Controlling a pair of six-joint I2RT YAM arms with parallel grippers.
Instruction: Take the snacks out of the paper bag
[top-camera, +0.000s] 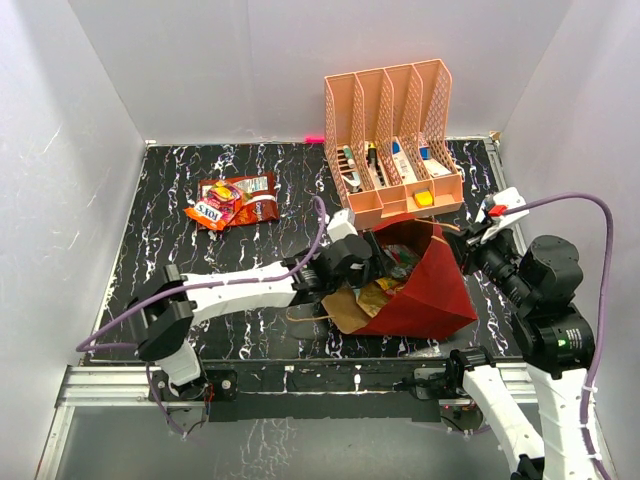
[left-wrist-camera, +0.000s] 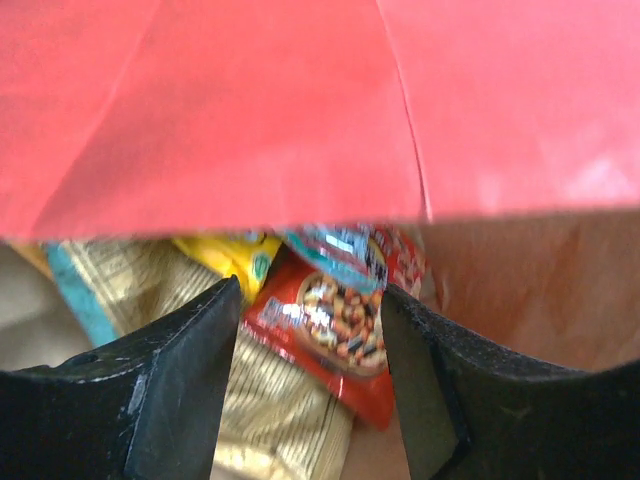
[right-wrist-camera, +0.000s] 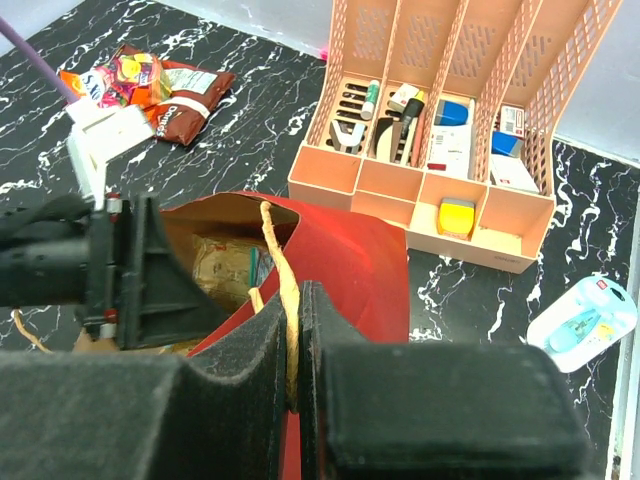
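The red paper bag (top-camera: 430, 300) lies on its side, mouth open to the left. My left gripper is at its mouth, fingers apart, facing snack packets inside: a red packet (left-wrist-camera: 330, 345), a yellow packet (left-wrist-camera: 215, 248) and a gold pouch (left-wrist-camera: 150, 290). My right gripper is shut on the bag's twisted paper handle (right-wrist-camera: 283, 265). Snack packs (top-camera: 215, 208) lie on the black table at back left.
A pink organizer (top-camera: 365, 205) with small items stands behind the bag. A white plastic case (right-wrist-camera: 580, 320) lies right of it. The table's left half is mostly clear around the snack packs.
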